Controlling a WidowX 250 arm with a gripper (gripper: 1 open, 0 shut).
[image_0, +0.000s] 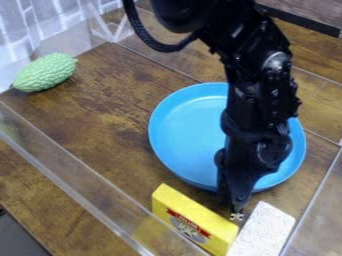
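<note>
The black arm reaches down from the top over a blue plate (181, 135). Its gripper (234, 208) points down at the plate's near edge, just above the right end of a yellow box (194, 222) with a red label. The fingertips are small and dark; they look shut, and I see nothing clearly between them. A white textured block (262, 236) lies right of the yellow box, close to the fingertips.
A green bumpy object (44, 73) lies at the back left on the wooden table (94, 120). Clear plastic walls border the work area along the front left and the right.
</note>
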